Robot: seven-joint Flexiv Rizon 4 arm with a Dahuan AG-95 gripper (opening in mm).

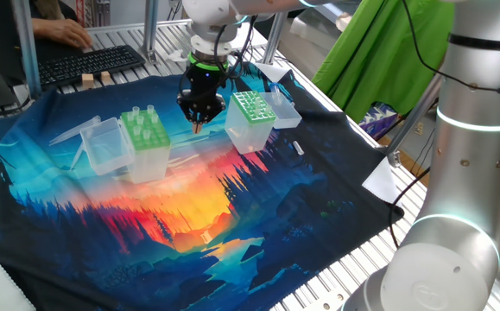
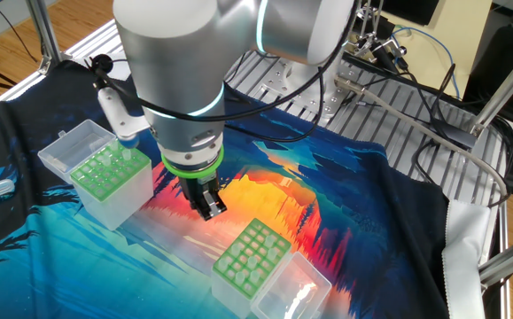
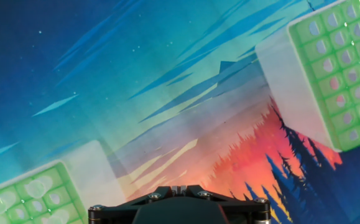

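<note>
Two clear tip boxes with green grid tops stand on the printed cloth. In exterior view 1, the left box (image 1: 147, 145) has several clear tips standing up from its grid. To its right is the other box (image 1: 251, 123), whose grid looks mostly free of raised tips there. My gripper (image 1: 198, 128) hangs above the cloth between the two, touching neither. Its fingers look shut, with nothing visible between them. In the wrist view the gripper shows at the bottom edge, with one box (image 3: 36, 196) at lower left and the other (image 3: 338, 78) at upper right.
Open clear lids flank the boxes, one at the left (image 1: 107, 144) and one at the right (image 1: 282, 111). Thin clear pieces lie near the left lid. A person's hand (image 1: 66, 33) rests by a keyboard (image 1: 90, 65) at the back. The cloth's front half is clear.
</note>
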